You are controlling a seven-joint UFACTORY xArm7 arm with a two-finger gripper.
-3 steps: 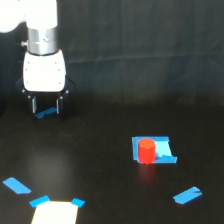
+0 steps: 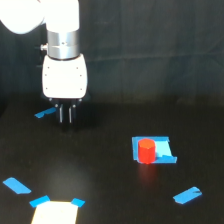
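My white gripper (image 2: 66,118) points straight down above the dark table at the left of the camera view. Its two dark fingers stand close together, and no object shows between them; whether they touch is too small to tell. A red cylinder (image 2: 147,151) is upright at the front left of a light-blue square (image 2: 163,148) edged with blue tape, right of the middle. The gripper is well to the left of it and farther back, apart from it.
Blue tape strips lie at the left (image 2: 16,186), the right front (image 2: 187,195) and behind the gripper (image 2: 45,113). A pale block or sheet (image 2: 54,213) lies at the front edge, with tape at its corners. The table's middle is clear.
The gripper has moved right and slightly lower in the view. Its fingers, wide apart before, are now close together. The red cylinder has not moved.
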